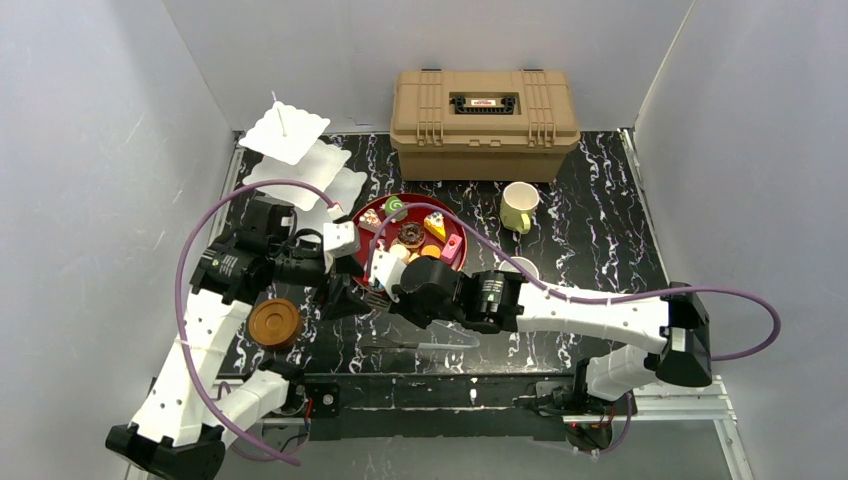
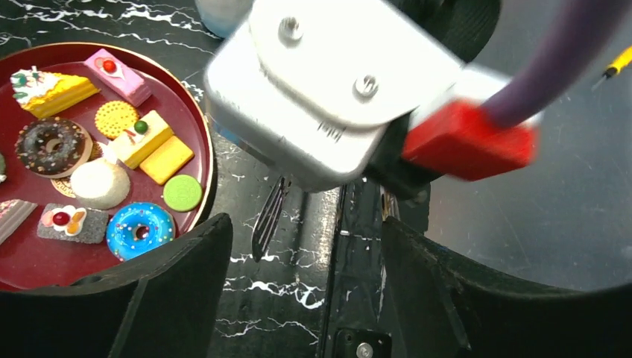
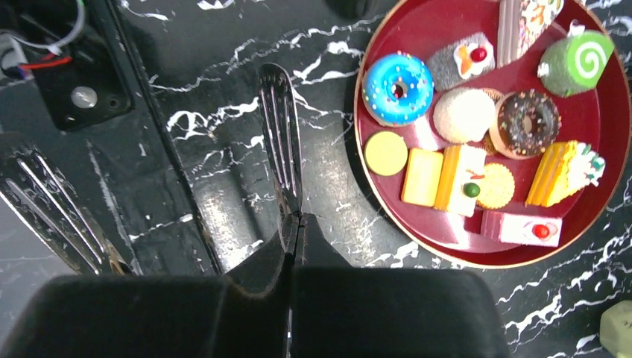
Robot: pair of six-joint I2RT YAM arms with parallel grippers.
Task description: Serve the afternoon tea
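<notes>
My right gripper is shut on a silver tong (image 3: 279, 142) with a slotted head, held over the dark table just outside the red tray (image 3: 402, 216). The tray carries donuts, cake slices and other sweets. My left gripper hangs part open beside the tray, the held tong's slotted head visible between its fingers, with the right arm's white housing (image 2: 313, 112) close in front. The tong's second slotted head (image 3: 52, 209) is in the air near the front edge. A green mug (image 1: 519, 205) stands right of the tray; a white cup (image 1: 519, 268) is partly hidden behind the right arm.
A tan toolbox (image 1: 484, 150) stands at the back. Tiered white stands (image 1: 284, 135) are at the back left, a brown round lid (image 1: 274, 323) at the front left. The right side of the table is mostly clear.
</notes>
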